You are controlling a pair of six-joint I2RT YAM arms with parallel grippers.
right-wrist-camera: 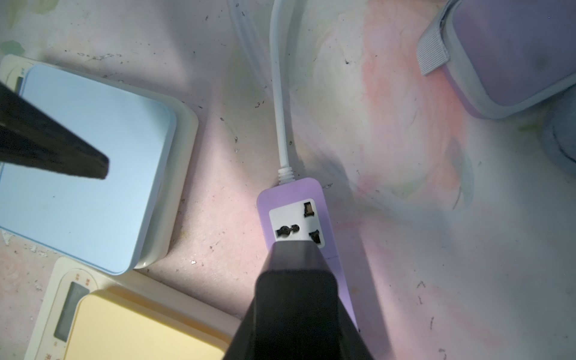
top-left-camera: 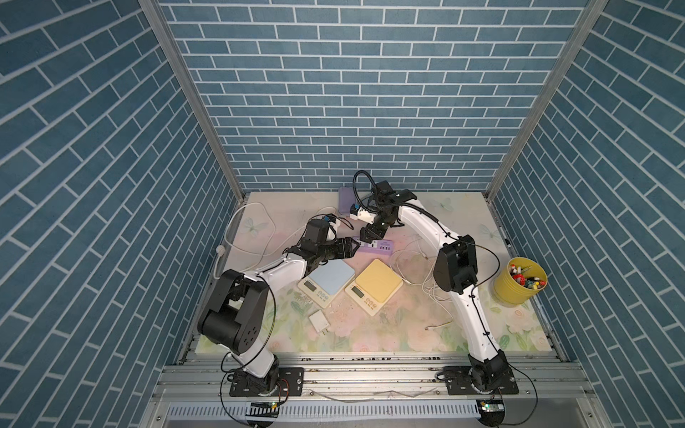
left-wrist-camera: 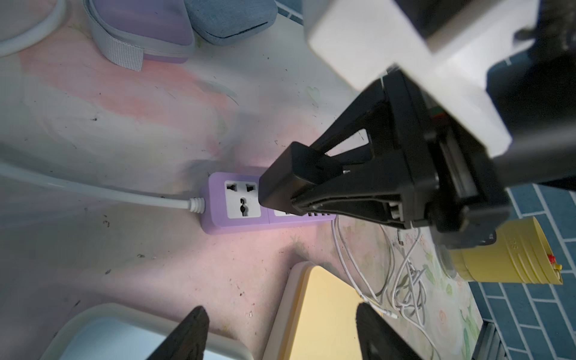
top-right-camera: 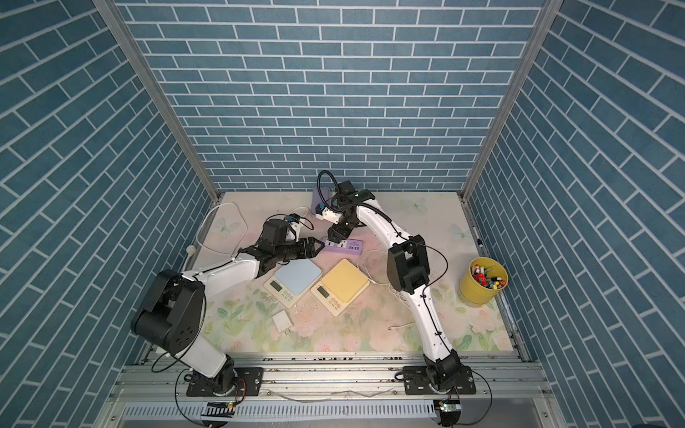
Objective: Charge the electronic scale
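Observation:
The purple power strip (right-wrist-camera: 304, 210) lies on the table, one socket face showing beyond my right gripper. That gripper points down over the strip; its dark fingertips stand apart, with a black block held between them. My left gripper is open, with the table and scales showing between its fingers; it stands left of the strip. Two electronic scales lie in front: one with a blue top (top-left-camera: 333, 276), one with a yellow top (top-left-camera: 379, 280). A white charger block (top-left-camera: 319, 321) rests nearer the front edge.
White cables (top-left-camera: 436, 285) lie coiled right of the strip. A purple case (left-wrist-camera: 144, 27) and a blue-grey case (left-wrist-camera: 231, 18) sit behind. At the right stands a yellow bucket (top-left-camera: 518, 285). Both grippers are close together near the strip.

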